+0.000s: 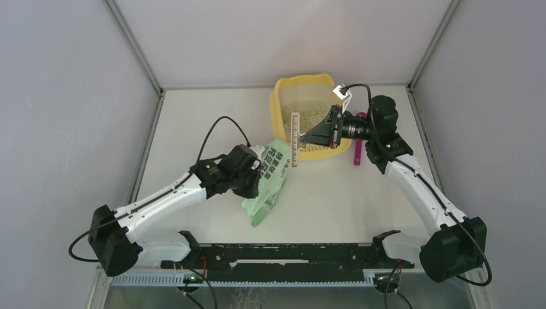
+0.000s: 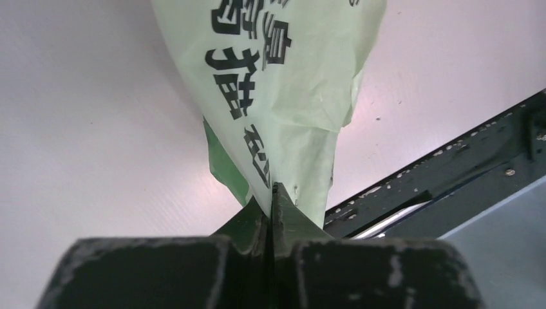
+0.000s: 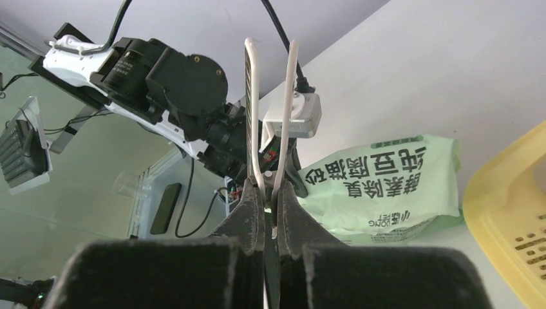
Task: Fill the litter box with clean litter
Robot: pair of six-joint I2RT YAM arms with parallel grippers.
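The pale green litter bag (image 1: 273, 170), printed with dark characters, is held up above the table by my left gripper. In the left wrist view its near end gathers into a fold, and my left gripper is shut on that fold. The yellow litter box (image 1: 278, 122) stands behind the bag, with some pale litter inside. Above its front part, my right gripper (image 1: 305, 138) is shut on a thin white-edged tool (image 1: 295, 141). From the right wrist view, this tool shows two slim prongs (image 3: 286, 122) spreading upward from between the fingers.
A magenta-handled item (image 1: 358, 151) lies right of the litter box, partly hidden by the right arm. Bare table (image 1: 328, 203) extends in front of the box and to the bag's right. A dark rail (image 1: 335, 252) runs along the front edge.
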